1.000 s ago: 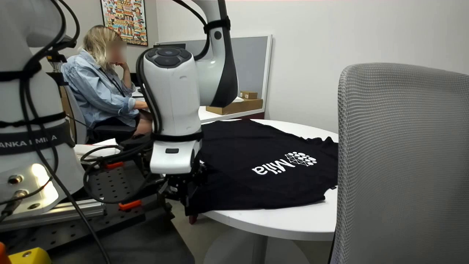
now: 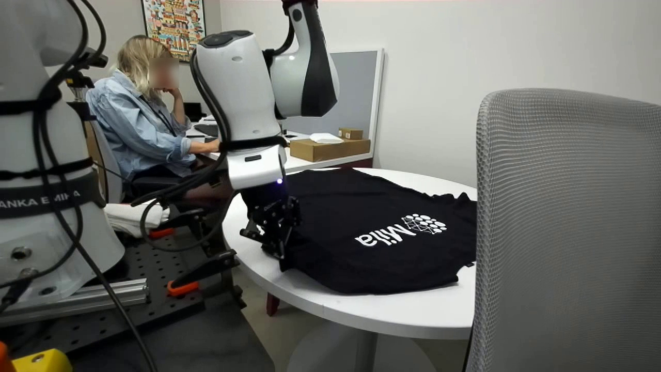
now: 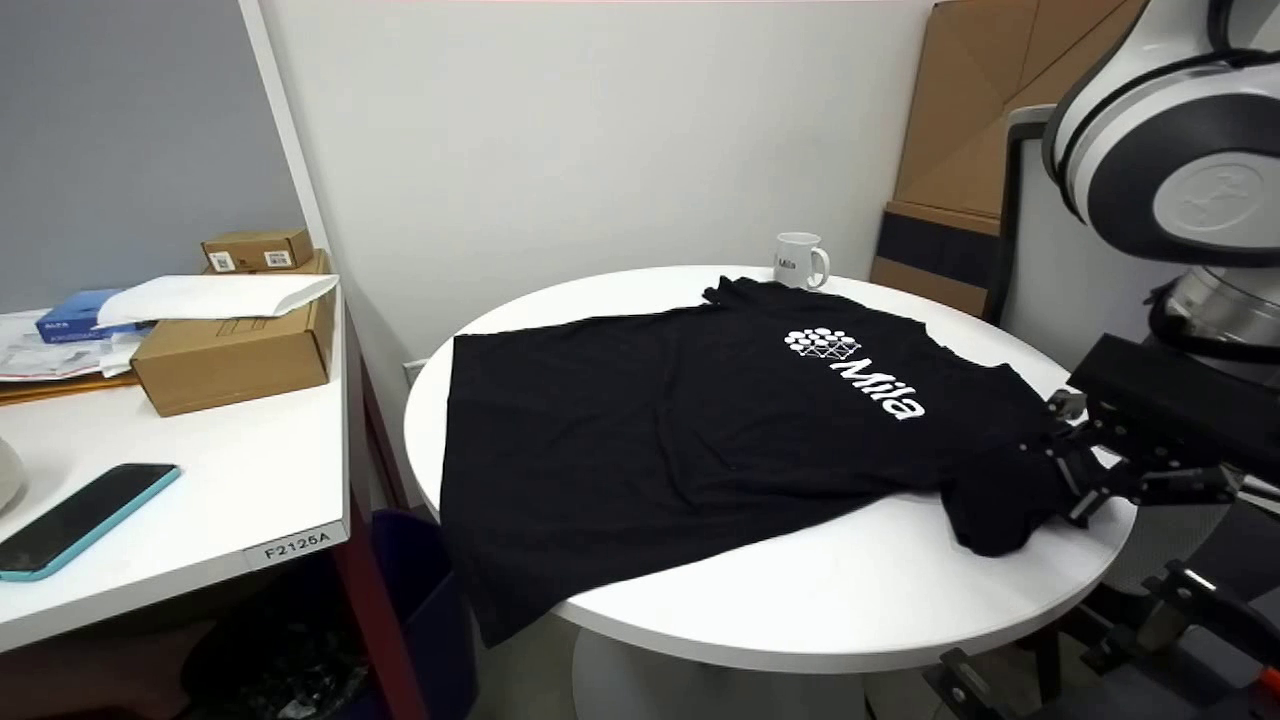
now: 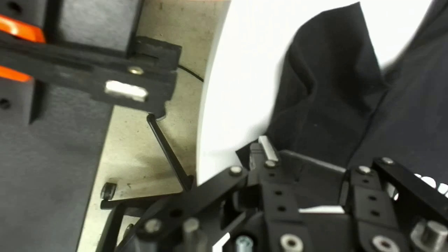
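A black T-shirt (image 3: 672, 420) with a white Mila print lies spread over a round white table, its hem hanging past the edge in exterior view 2. At its near end, over the table's margin, my gripper (image 2: 283, 260) points down with its fingers shut. Black cloth runs up to the fingertips, and I take it to be pinched there; the contact itself is mostly hidden. In the wrist view a loose sleeve-like part of the shirt (image 4: 331, 63) is bent and wrinkled ahead of the fingers (image 4: 268, 151), with a small corner poking out beside them.
A white mug (image 3: 798, 258) stands at the back of the round table (image 3: 780, 600). One grey mesh chair (image 2: 570, 217) blocks the near right side. A seated person (image 2: 139, 118) works at the desk behind the arm. Bare tabletop shows along the near edge.
My gripper has risen and moved inward over the table. The shirt's near part, draped at the edge before, has come inward with it, baring white tabletop. The printed area has stayed put.
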